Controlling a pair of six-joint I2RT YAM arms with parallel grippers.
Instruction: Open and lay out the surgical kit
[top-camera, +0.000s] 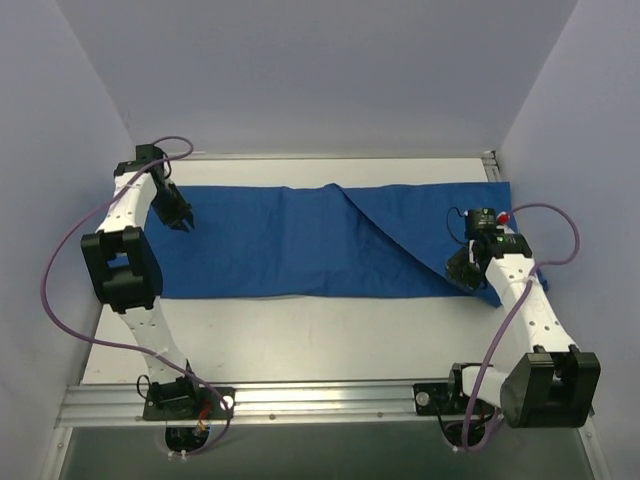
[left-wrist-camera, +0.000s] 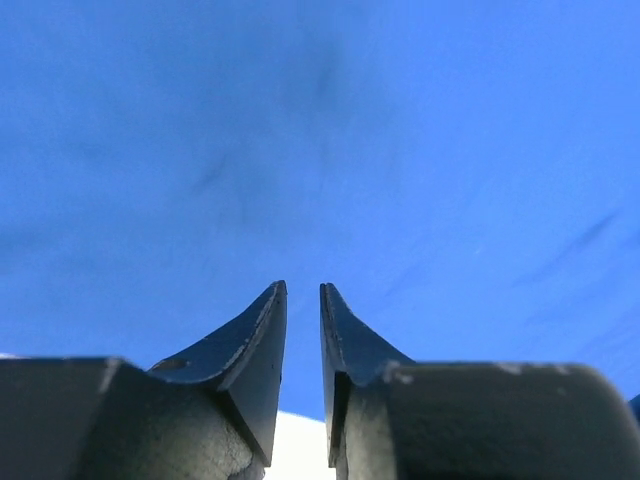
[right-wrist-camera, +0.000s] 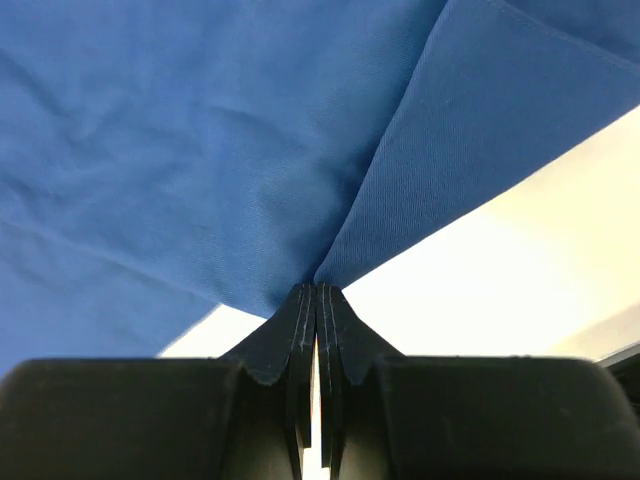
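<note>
A blue cloth (top-camera: 300, 240) lies spread across most of the white table. Its right part is folded over along a diagonal line in the top view. My right gripper is shut on an edge of the cloth, which bunches at the fingertips near the front right. Over the cloth's left end, my left gripper (top-camera: 188, 226) hangs with nothing between its fingers; in the left wrist view a narrow gap parts its fingertips, and the cloth lies beneath them. No instruments are in view.
Bare white table (top-camera: 300, 340) runs along the front, with a thin strip at the back. A metal rail (top-camera: 320, 392) borders the front edge. Grey walls (top-camera: 310, 75) stand close at the back and both sides.
</note>
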